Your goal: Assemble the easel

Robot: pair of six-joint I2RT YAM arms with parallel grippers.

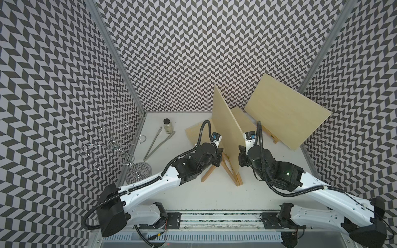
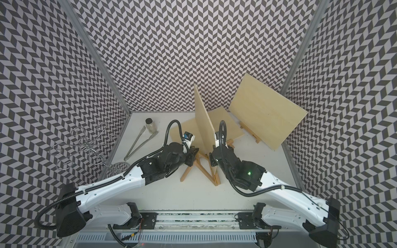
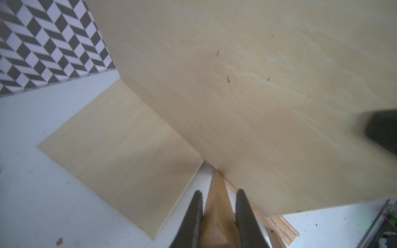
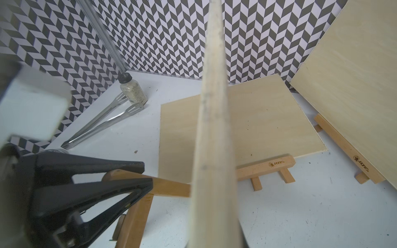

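Note:
An upright plywood board (image 1: 225,119) rests on a wooden easel frame (image 1: 230,175) at the table's middle, leaning between my grippers. My left gripper, left of the board, is shut on a wooden easel piece just beside the board's lower edge. My right gripper (image 1: 244,155) is at the board's other side; the board's edge fills the middle of the right wrist view and hides most of the fingers, so its fingertips are unclear there.
A second plywood board (image 2: 266,111) leans on an easel at the back right, and another board (image 4: 264,119) lies flat behind. Metal tongs (image 1: 153,144), a jar (image 1: 168,126) and wire racks (image 1: 115,146) stand at the left.

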